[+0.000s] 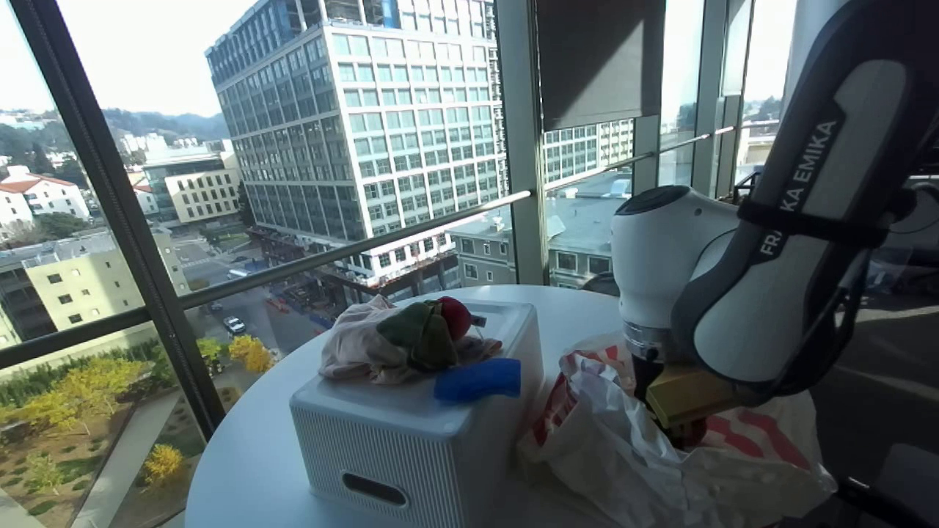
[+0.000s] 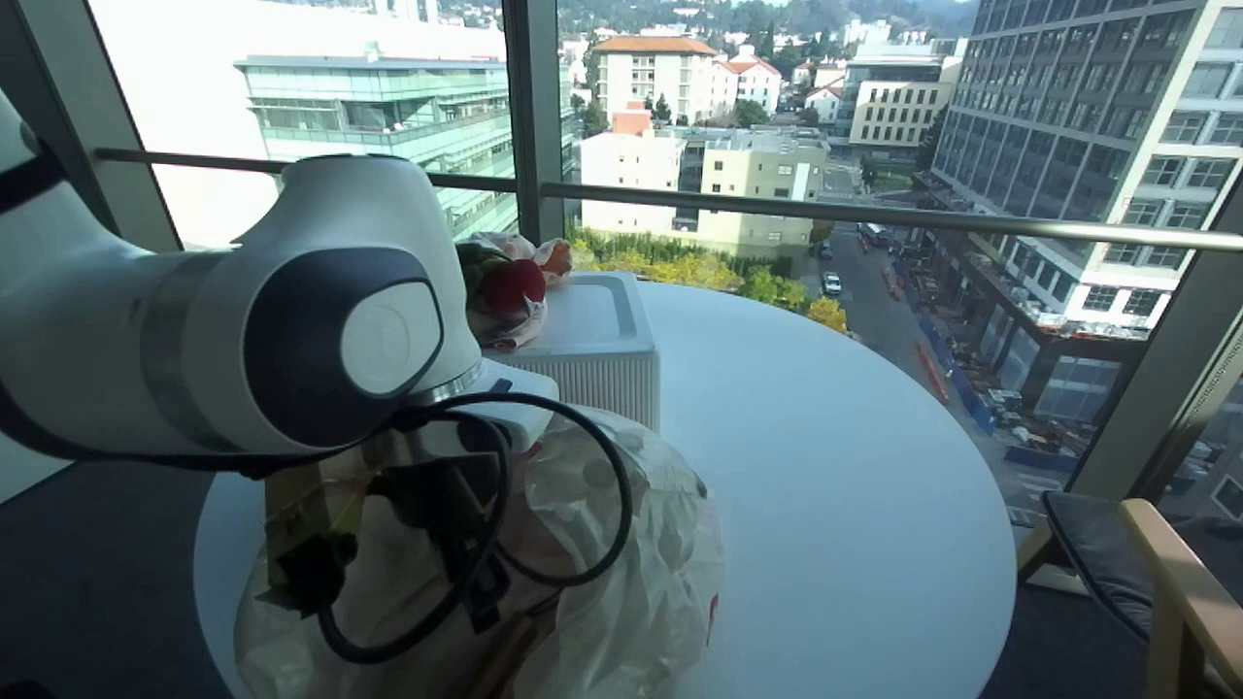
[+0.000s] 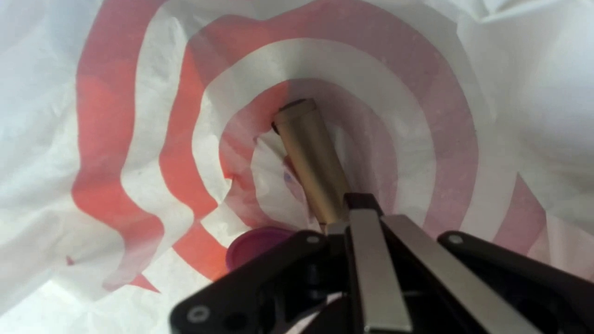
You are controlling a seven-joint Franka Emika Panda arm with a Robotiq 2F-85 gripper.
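In the wrist view a bronze-coloured cylinder (image 3: 313,161) lies inside the white bag with red rings (image 3: 445,128). The lower end of the cylinder passes behind the fingertips of my gripper. My gripper is shut, and nothing shows between its fingers. Beside it a round purple thing (image 3: 257,245) is partly covered by the gripper's linkage. In exterior view 1 my gripper reaches down into the open plastic bag (image 1: 607,449), where the bag hides its tips.
A white ribbed box (image 1: 396,440) stands upside down beside the bag. On top rest a blue piece (image 1: 480,380), cloth (image 1: 352,343) and a red round thing (image 1: 455,317). The white table (image 2: 839,466) is bare at the right in exterior view 2.
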